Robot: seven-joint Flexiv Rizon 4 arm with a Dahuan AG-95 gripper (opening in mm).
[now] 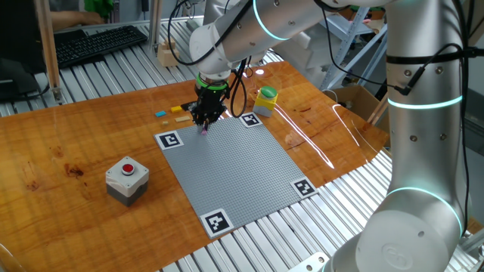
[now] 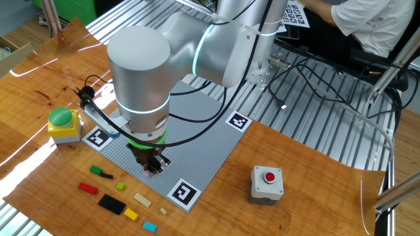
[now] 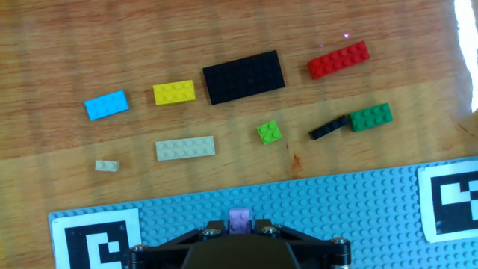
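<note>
A small purple brick (image 3: 240, 220) sits between the fingertips of my gripper, which appears shut on it with a finger against each side. Beneath them is the studded grey baseplate (image 1: 242, 162), bluish in the wrist view, with marker tags at its corners. Brick and gripper are over the plate's edge strip, on the side facing the loose bricks. In exterior view 2 the purple brick (image 2: 147, 174) shows just under the fingers. Whether it touches the studs I cannot tell.
Loose bricks lie on the wood beyond the plate, among them black (image 3: 243, 77), red (image 3: 338, 60), yellow (image 3: 174, 93), blue (image 3: 107, 105) and beige (image 3: 185, 148) ones. A red-button box (image 1: 127, 181) and a green-button box (image 1: 265, 100) flank the plate. Most of the plate is bare.
</note>
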